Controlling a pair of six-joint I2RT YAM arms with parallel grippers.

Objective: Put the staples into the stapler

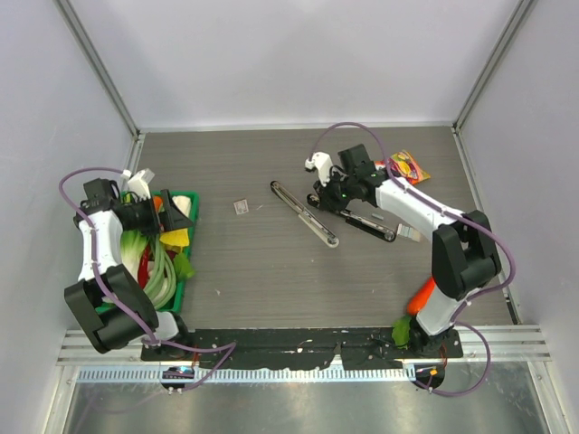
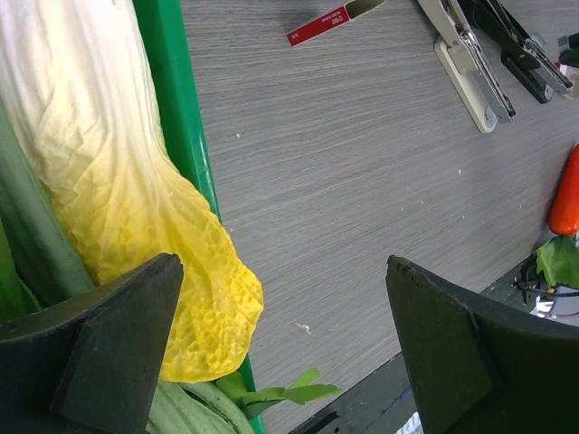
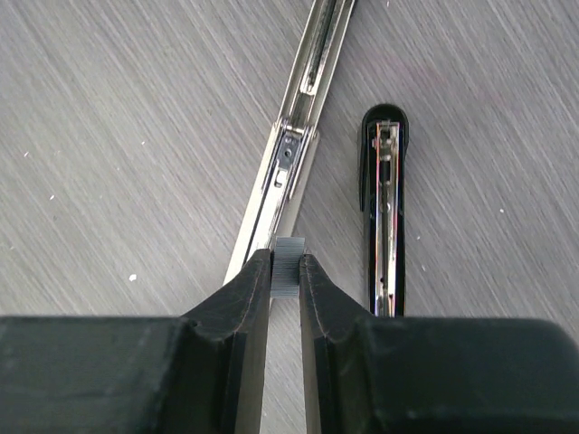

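A strip of grey staples (image 3: 287, 262) is pinched at the tips of my right gripper, which is shut on it. Behind the strip, in the right wrist view, the white stapler (image 3: 262, 194) lies opened out flat with its magazine channel facing up. To its right lies the black stapler (image 3: 387, 208), also opened lengthwise. From above, the white stapler (image 1: 304, 214) is at mid-table and the black stapler (image 1: 366, 224) is partly covered by the right arm. My left gripper stands open over the vegetable basket, nothing between its fingers.
A green basket (image 1: 194, 203) of vegetables fills the left side. A small box (image 2: 335, 20) lies between it and the staplers. At the right are a snack bag (image 1: 407, 168), a white block (image 1: 409, 232) and a carrot (image 1: 422, 296). The front middle is clear.
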